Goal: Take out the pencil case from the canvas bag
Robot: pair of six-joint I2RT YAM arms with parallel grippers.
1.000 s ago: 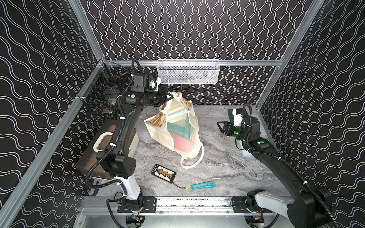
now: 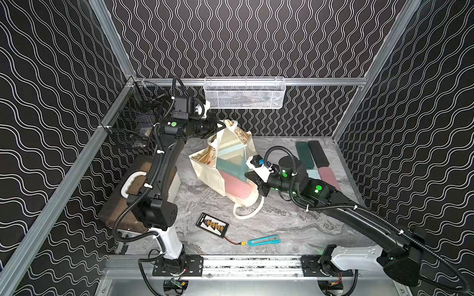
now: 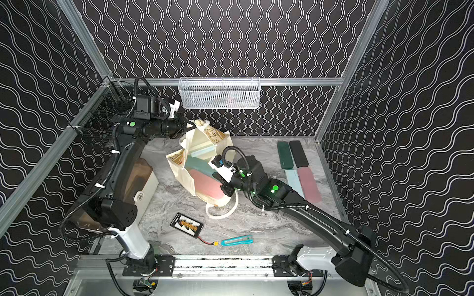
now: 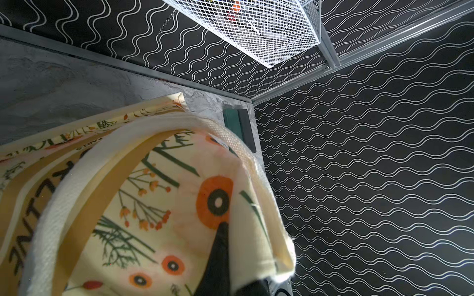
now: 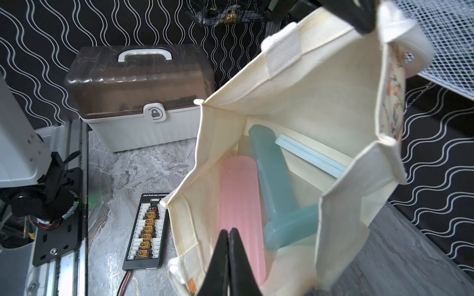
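The cream canvas bag stands with its mouth spread wide. Inside it lie a long pink case, teal cases and a light blue case. At the bag's back left rim, my left gripper is shut on the printed cloth, one dark finger showing against the fabric. My right gripper is shut at the bag's mouth, its tips in front of the pink case; no held thing shows between them. From above, its wrist hides the bag's right edge.
Dark green, black, light blue and pink cases lie on the right. A brown-lidded box stands left. A charging board and a blue cutter lie in front. A mesh basket hangs behind.
My right arm has swung left from above the cases on the right to the bag's mouth. The left gripper stays at the rim, and the bag has barely shifted.
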